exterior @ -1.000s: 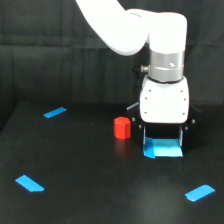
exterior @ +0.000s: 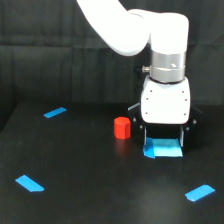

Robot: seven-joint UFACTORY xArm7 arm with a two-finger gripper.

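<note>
A small red block (exterior: 122,128) stands on the dark table, left of the gripper and apart from it. My gripper (exterior: 164,143) points down at the right of centre, low over the table. Its dark fingers are spread wide, one at each side of a light-blue object (exterior: 167,149). Whether they touch or press on that object cannot be made out. The hand covers the object's upper part, and a darker blue face shows at its left end.
Blue strips lie flat on the table: one at the back left (exterior: 54,112), one at the front left (exterior: 29,183) and one at the front right (exterior: 200,192). The front middle of the table is clear. A dark curtain (exterior: 60,60) hangs behind.
</note>
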